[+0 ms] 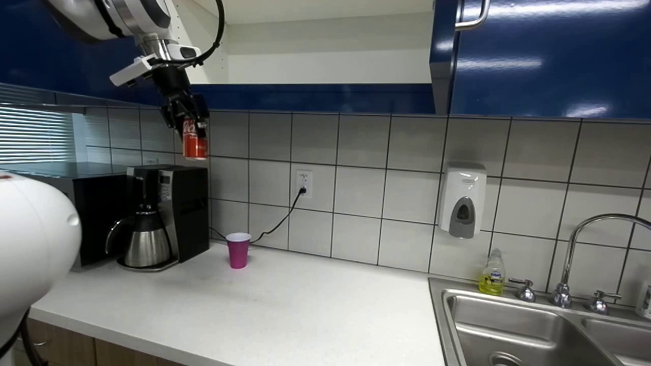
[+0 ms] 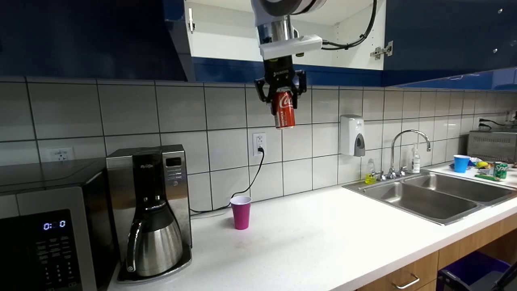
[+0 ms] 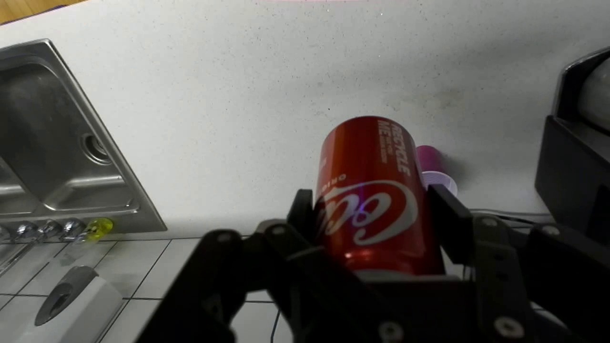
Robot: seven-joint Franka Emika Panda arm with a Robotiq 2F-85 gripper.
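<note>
A red Coca-Cola can (image 2: pixel 284 112) hangs high above the counter, and my gripper (image 2: pixel 284 99) is shut on its upper part from above. In the wrist view the can (image 3: pixel 371 188) fills the space between the dark fingers, its base facing away from me. From the first exterior side, the can (image 1: pixel 195 145) appears near the height of the cabinet's lower edge, tilted slightly. A pink cup (image 1: pixel 238 250) stands upright on the counter below, near the wall. The can's top is hidden by the gripper.
The open cabinet (image 1: pixel 329 49) above is bare where visible. A coffee maker (image 2: pixel 150 218) and microwave (image 2: pixel 53 228) stand at the left. The sink (image 1: pixel 512 317) is at the right, with a soap dispenser (image 1: pixel 464 200) on the wall. Much of the counter (image 1: pixel 293 305) is clear.
</note>
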